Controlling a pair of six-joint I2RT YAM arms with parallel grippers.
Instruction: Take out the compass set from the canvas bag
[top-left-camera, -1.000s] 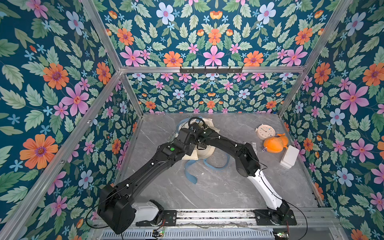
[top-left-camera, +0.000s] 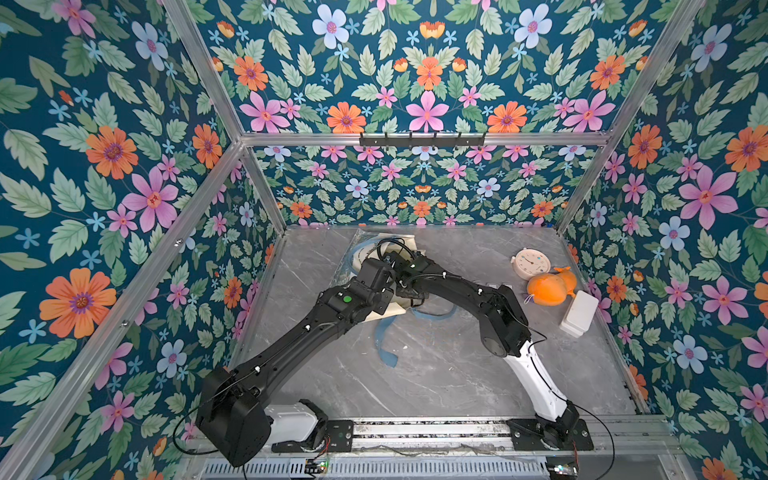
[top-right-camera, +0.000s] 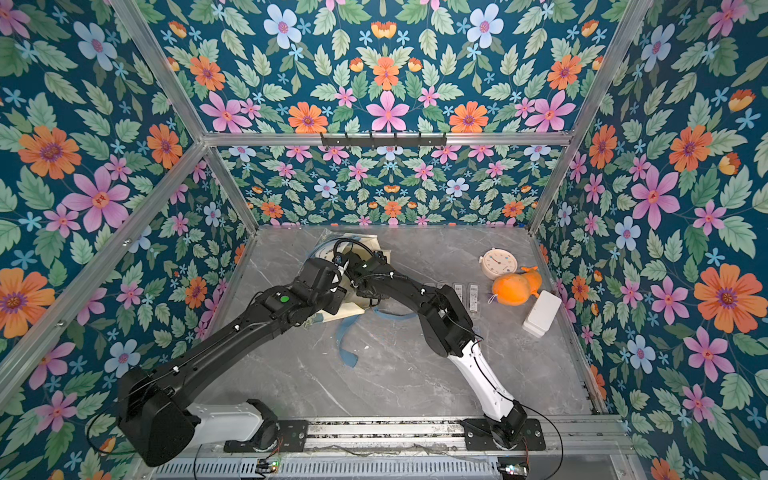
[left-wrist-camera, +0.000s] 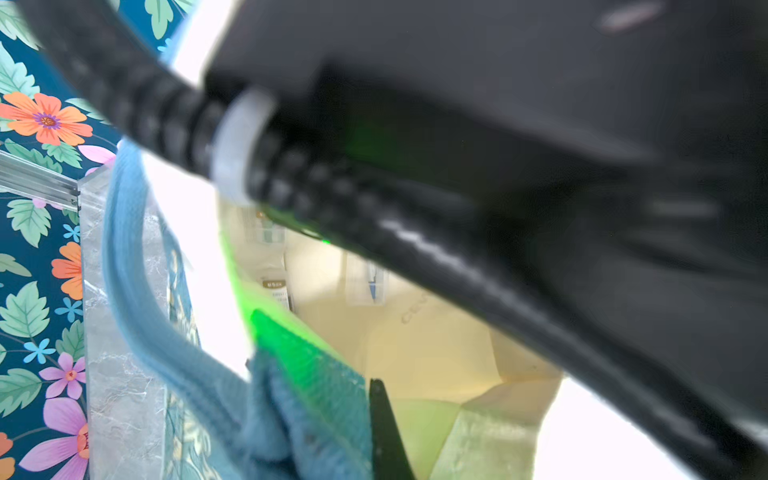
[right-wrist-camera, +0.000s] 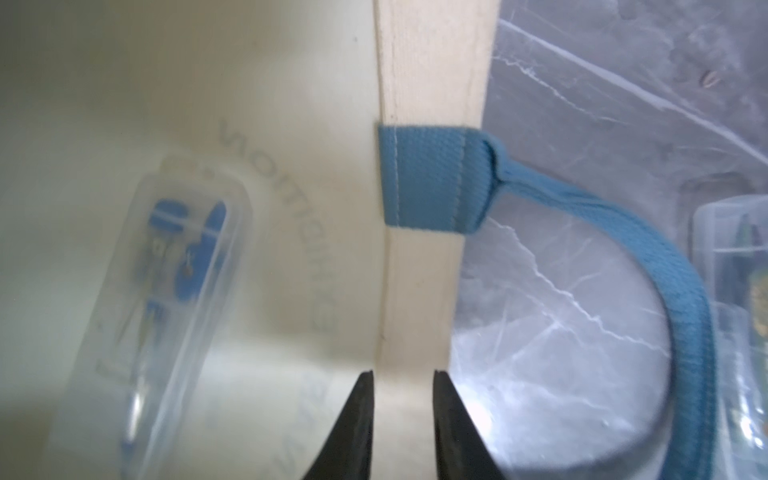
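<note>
The canvas bag (top-left-camera: 384, 310), cream with blue straps, lies under both arms at the back of the table. In the right wrist view a clear case with blue tools, the compass set (right-wrist-camera: 160, 304), rests inside it against the cream cloth. The left wrist view shows a small clear case (left-wrist-camera: 366, 280) deep in the bag. My left gripper is shut at the blue cloth of the bag's edge; only one finger shows beside that fold. The bag's cream hem runs between the narrowly spaced fingertips of my right gripper, shut on it.
Another clear case (right-wrist-camera: 748, 312) lies outside the bag. At the right stand a round dial (top-left-camera: 531, 263), an orange toy (top-left-camera: 549, 289) and a white box (top-left-camera: 579, 313). A loose blue strap (top-left-camera: 385, 344) trails forward; the front table is clear.
The right arm shifted slightly right. The bag's right side has drawn inward from where it spread a second ago, and its straps have shifted. My left arm has hardly moved.
</note>
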